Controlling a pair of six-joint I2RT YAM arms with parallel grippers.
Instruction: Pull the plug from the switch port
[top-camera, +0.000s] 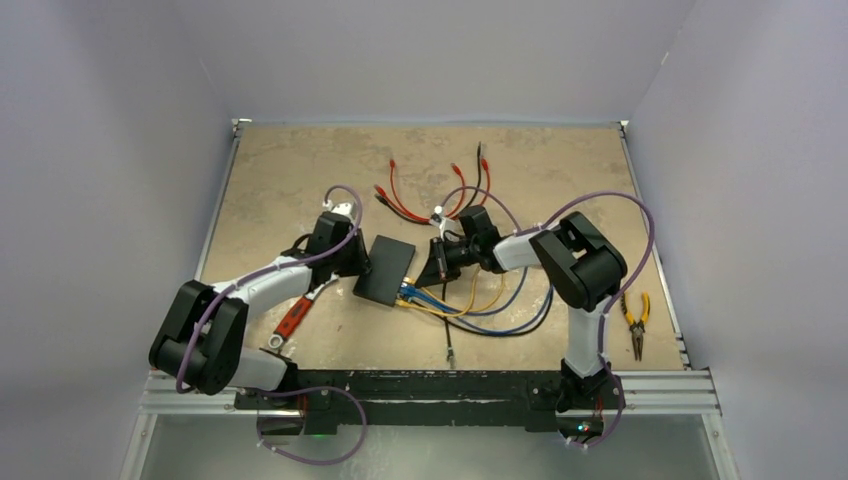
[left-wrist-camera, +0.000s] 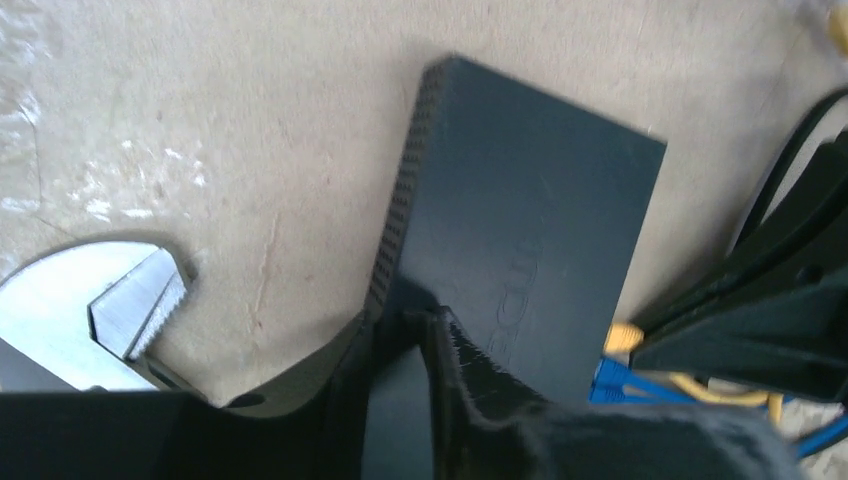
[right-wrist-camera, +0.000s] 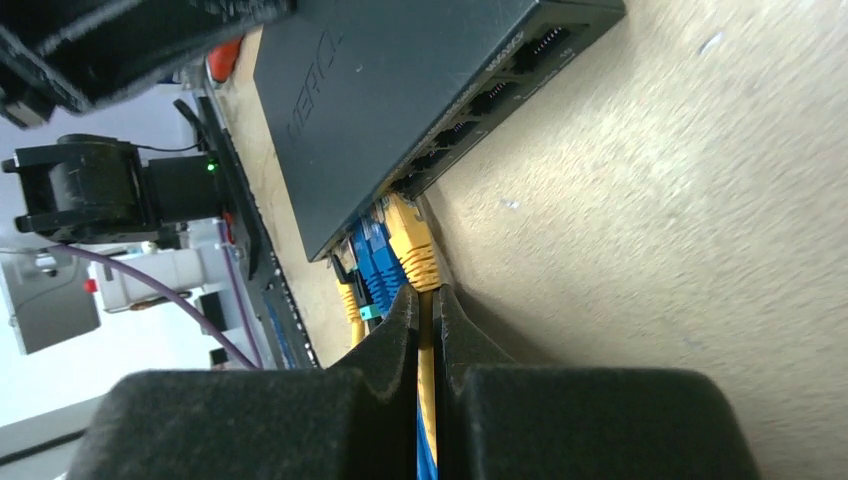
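Note:
The dark network switch (top-camera: 384, 270) lies on the board between the two arms. In the right wrist view, a yellow plug (right-wrist-camera: 410, 238) still sits at a port of the switch (right-wrist-camera: 400, 75), beside blue plugs (right-wrist-camera: 378, 262). My right gripper is shut on the yellow cable just behind the plug's ribbed boot. At the switch's opposite long side is my left gripper. Its fingers stand a little apart, over the switch's left edge, and only the dark casing shows in the gap. Below, the left fingers hide part of the casing.
A red-handled wrench (top-camera: 295, 316) lies left of the switch, its steel head (left-wrist-camera: 120, 290) near my left gripper. Loose red cables (top-camera: 400, 205) lie behind. Blue cables (top-camera: 500, 325) curve to the right. Yellow pliers (top-camera: 636, 322) lie far right; the back board has cables on it.

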